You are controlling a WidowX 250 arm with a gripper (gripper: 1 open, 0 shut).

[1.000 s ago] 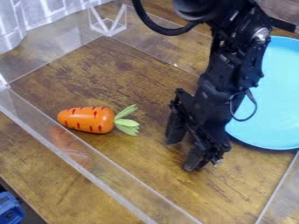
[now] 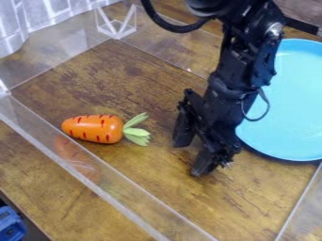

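A plush or toy carrot [image 2: 96, 127] with green leaves lies on the wooden surface [image 2: 88, 80] at the left. My black gripper [image 2: 191, 151] hangs low over the wood to the right of the carrot, apart from it. Its fingers are dark and stand apart, with nothing between them.
A light blue round plate [image 2: 292, 132] sits behind the arm at the right. Clear plastic walls border the surface at the left and front. Bare wood lies above and below the carrot. A blue object [image 2: 9, 224] is at the lower left corner.
The gripper has shifted slightly upward in the view over the last second. The carrot and plate have stayed in place.
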